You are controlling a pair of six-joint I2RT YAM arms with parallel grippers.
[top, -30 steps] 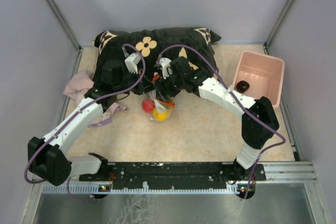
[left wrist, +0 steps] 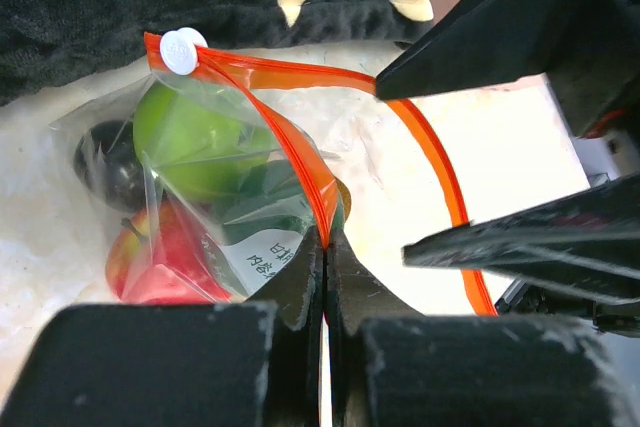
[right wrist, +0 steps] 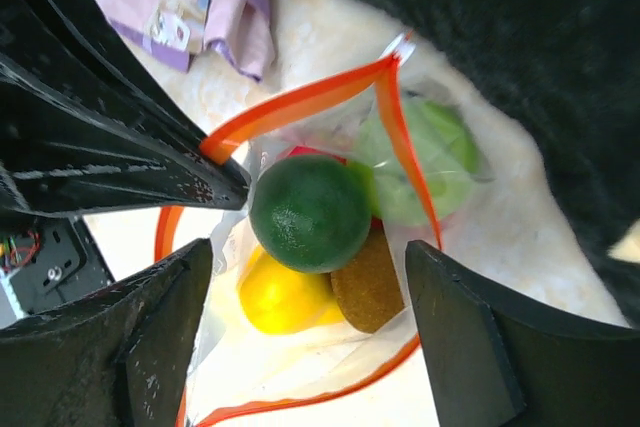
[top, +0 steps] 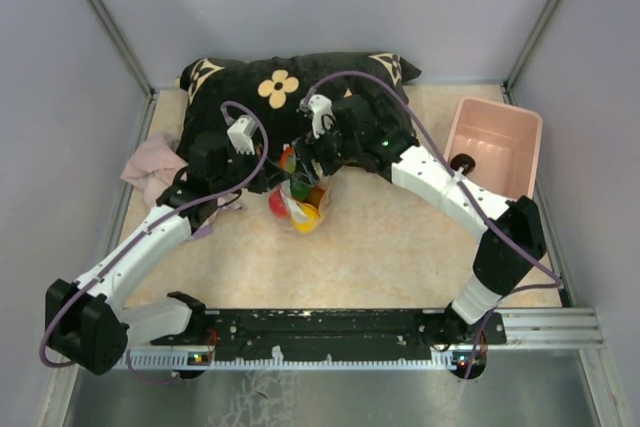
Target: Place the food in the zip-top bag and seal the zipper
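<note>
The clear zip bag [top: 296, 209] stands mid-table, filled with a red apple [left wrist: 155, 267], green apple [left wrist: 200, 142], dark plum [left wrist: 110, 162], dark green round food [right wrist: 310, 212], yellow food [right wrist: 280, 292] and a brown item [right wrist: 368, 282]. Its orange zipper edge is pinched in my shut left gripper, while the mouth gapes to the right. My right gripper [top: 315, 157] is part open over the bag, its fingers spread around the opening, with nothing visibly held.
A black patterned cushion [top: 240, 87] lines the back. A pink bin [top: 500, 147] with a dark round item [top: 462, 162] is at right. Pink cloths [top: 155, 162] lie left. The front right table is clear.
My left arm has drawn left and toward the front. My right gripper has risen and shifted slightly right, and the bag's opening shows more clearly.
</note>
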